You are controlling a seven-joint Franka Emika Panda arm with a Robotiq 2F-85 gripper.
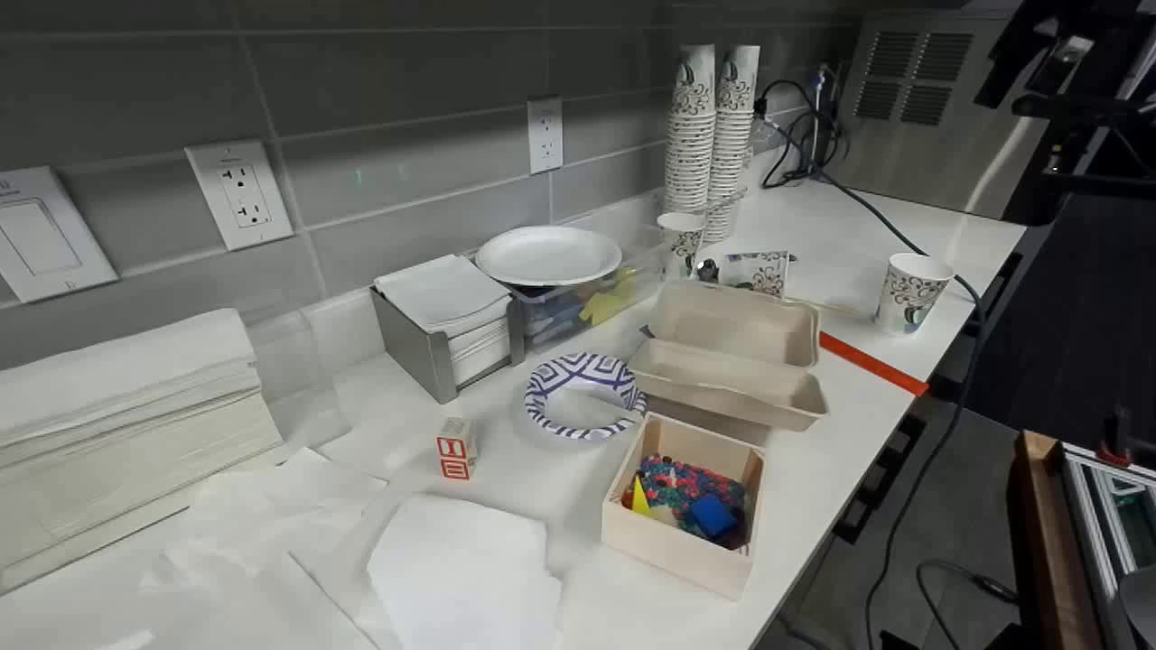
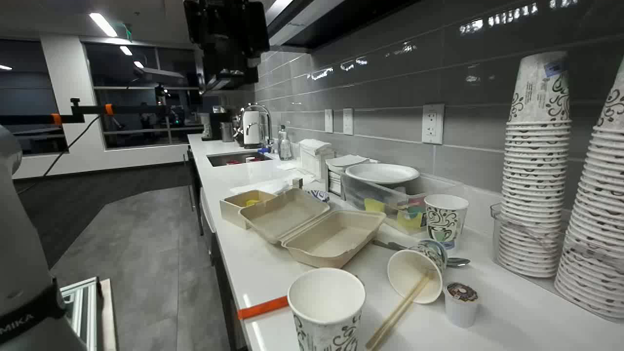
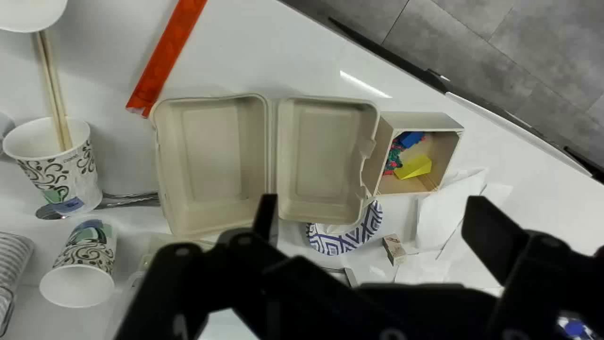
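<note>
High over the counter, my gripper stands open in the wrist view, with its two black fingers wide apart and nothing held. Below it lies an unfolded tan takeout container (image 3: 215, 161), both halves empty. Beside that is a small wooden box (image 3: 420, 122) holding coloured beads, a blue block (image 3: 410, 138) and a yellow wedge (image 3: 415, 167). A patterned plate (image 1: 584, 368) rests partly behind the container. Farther along the counter two pale blocks with red markings (image 1: 456, 448) stand stacked one on the other. The gripper's dark body shows at the top of exterior view 2.
Tall cup stacks (image 1: 704, 152) and a clear bin (image 2: 374, 202) line the wall. One cup (image 2: 327, 298) stands upright near the counter edge; another (image 2: 412, 272) lies tipped with chopsticks inside. An orange strip (image 3: 167, 54) crosses the front. White papers (image 1: 466, 569) cover the counter near the wooden box.
</note>
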